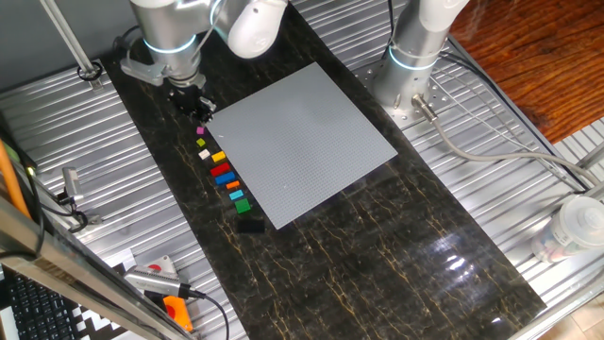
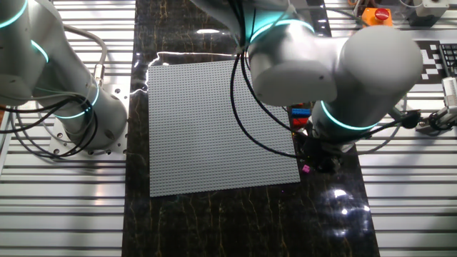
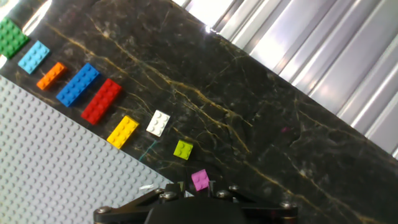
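Observation:
Just left of the baseplate's far-left corner in exterior view 1, my gripper hangs over the dark table. In the wrist view the gripper is open, its two fingertips apart. A pink brick shows just past the gap between them, apparently not held. The grey baseplate lies at lower left, its studs bare. From the pink brick outward come a lime brick, a white one, yellow, red, blue, orange, light blue and green.
A black flat piece lies beyond the green end of the row. The dark table is clear at the front. A lidded clear tub stands off to the right. Black cables loop below the arm in exterior view 2.

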